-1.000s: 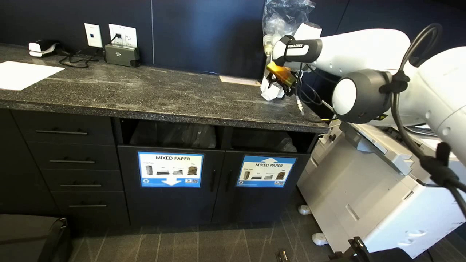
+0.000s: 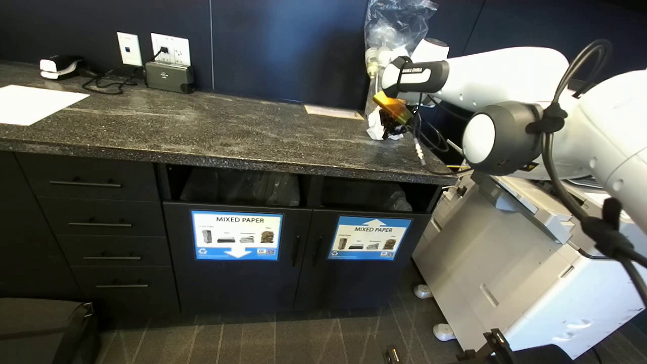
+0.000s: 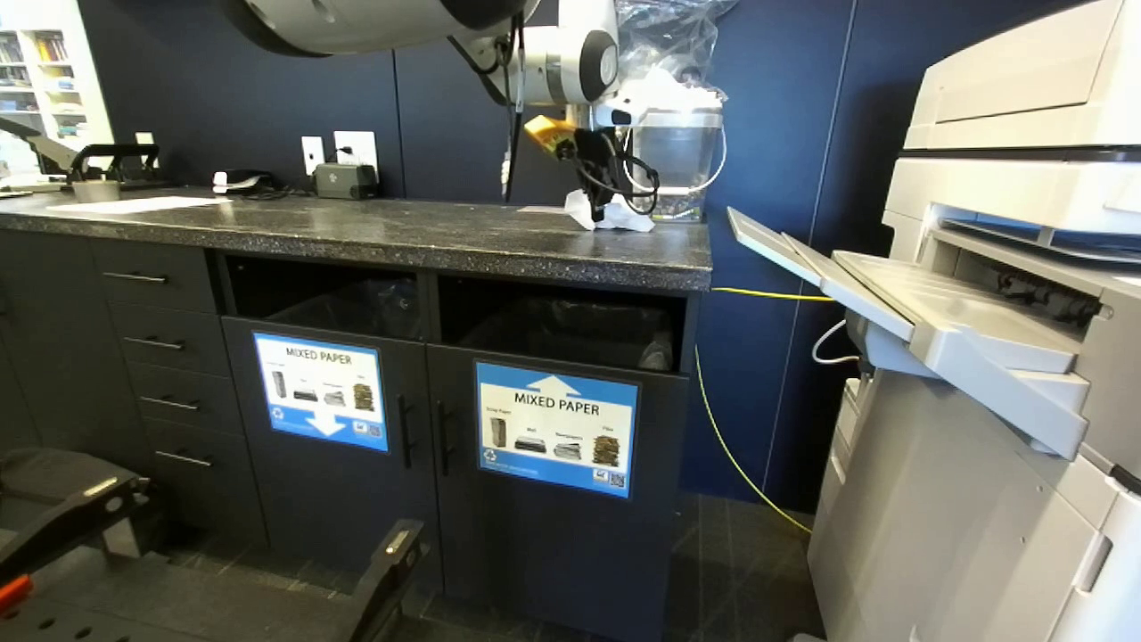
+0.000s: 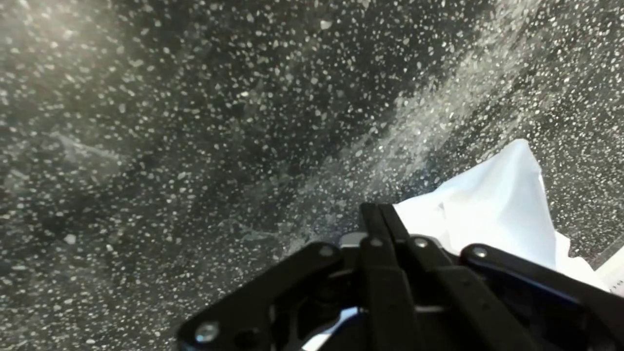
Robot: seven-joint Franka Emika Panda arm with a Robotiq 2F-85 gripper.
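Note:
A crumpled white paper rests on the dark speckled counter, spreading to the right of my gripper in the wrist view. My two dark fingers are together, pointing down at the counter. More white shows through the gripper's linkage at the bottom of that view. Exterior view 2 has the gripper low over the counter's right end, with the paper around its tips. From exterior view 1, paper peeks out beside the gripper. Whether a fold of it lies between the fingers is hidden.
Behind the gripper stands a clear container topped with plastic bags. Two open-topped bin cabinets labelled MIXED PAPER sit under the counter. A printer is to the right. The counter's middle is clear.
The arm has come down slightly. The gripper, with its fingers spread earlier, is now shut and lower among the paper.

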